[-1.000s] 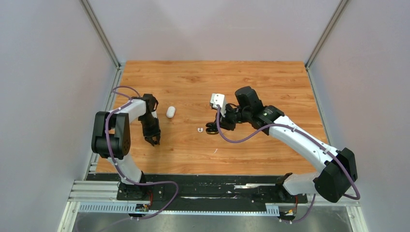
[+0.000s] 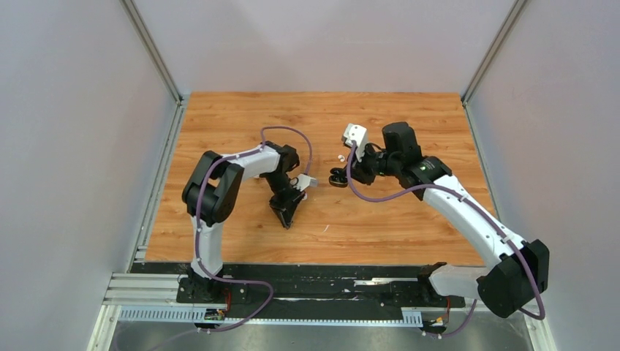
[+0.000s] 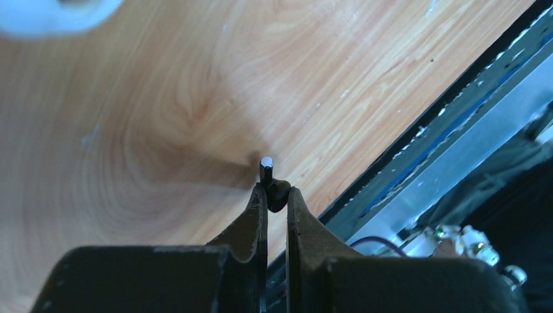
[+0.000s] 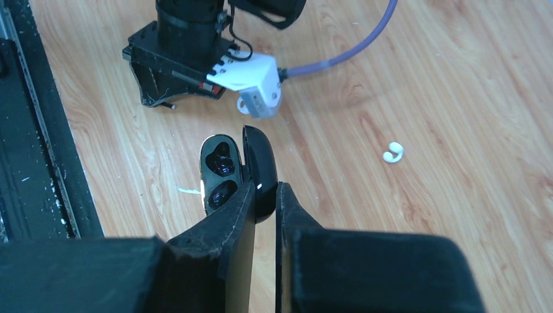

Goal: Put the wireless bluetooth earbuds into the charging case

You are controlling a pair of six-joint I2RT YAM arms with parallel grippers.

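A black earbud [image 3: 279, 197] with a pale-tipped stem is pinched between the fingertips of my left gripper, above the table. My right gripper is shut on the black charging case [image 4: 222, 171], whose lid [image 4: 259, 163] stands open. Two dark, glossy hollows face up from the case; whether either is filled I cannot tell. From above, the left gripper [image 2: 286, 224] is left of the case [image 2: 338, 178] and nearer the front edge, apart from it. The right gripper [image 2: 346, 175] comes at the case from the right.
A small white earbud-like piece [image 4: 393, 152] lies on the table beyond the right gripper. Part of a white rounded object [image 3: 59, 19] shows in the left wrist view. A thin pale strip [image 2: 326, 228] marks the table; the wood around it is clear.
My left arm has swung right toward the case, now covering the white rounded object. The right gripper has shifted a little right and back with the case.
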